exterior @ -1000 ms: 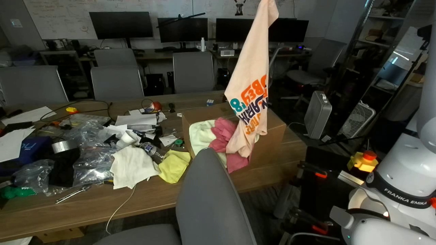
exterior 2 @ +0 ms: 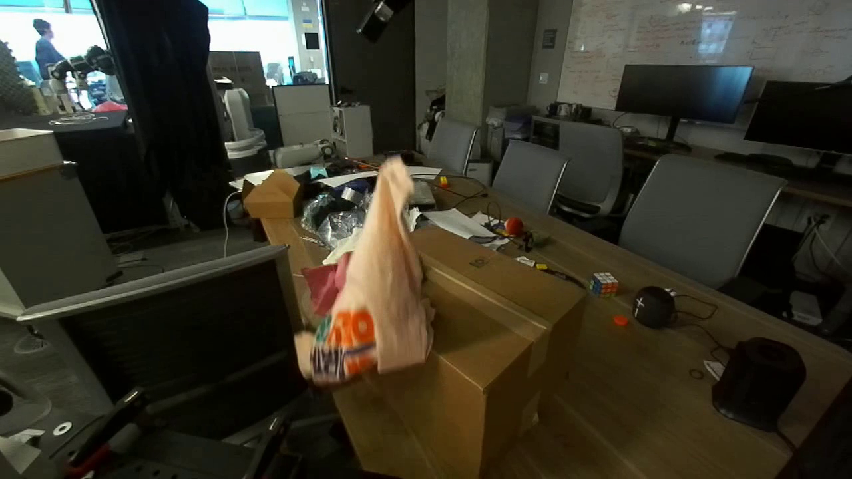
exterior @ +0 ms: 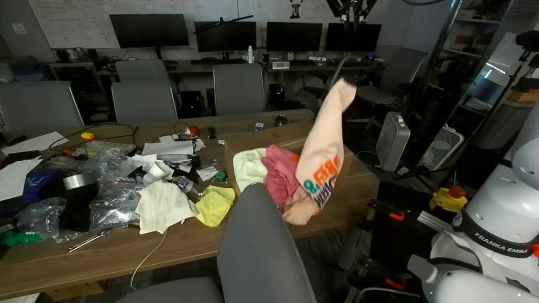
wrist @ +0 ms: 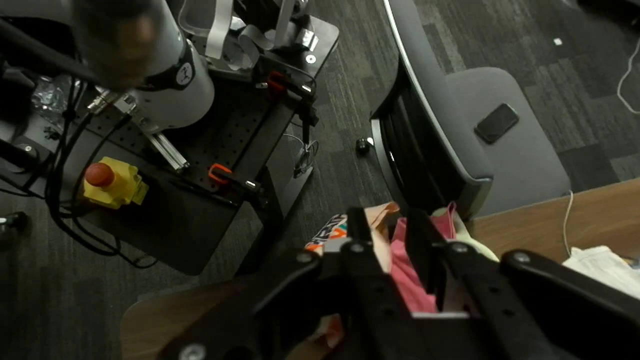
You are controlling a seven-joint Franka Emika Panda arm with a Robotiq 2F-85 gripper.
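A peach cloth (exterior: 323, 141) with coloured lettering stands stretched upright in mid-air, its top end well below my gripper (exterior: 351, 25) and apart from it. Its lower part lies over the near side of a cardboard box (exterior: 273, 135), and in the other exterior view the same cloth (exterior 2: 387, 271) covers the box's left side. A rose-pink cloth (exterior: 279, 171) and a pale green cloth (exterior: 248, 169) lie draped over the box. From the wrist, my gripper shows a gap between its fingers, with cloth visible far below through it.
A yellow cloth (exterior: 214, 205), a white cloth (exterior: 164, 204), a bottle and plastic bags clutter the table's left half. A grey chair (exterior: 257, 242) stands against the front edge. A puzzle cube (exterior 2: 604, 284) and a black speaker (exterior 2: 653, 307) sit behind the box.
The peach cloth has dropped from high above the box and come away from my gripper. Its lower end now covers part of the rose-pink cloth. My gripper has come into view at the top.
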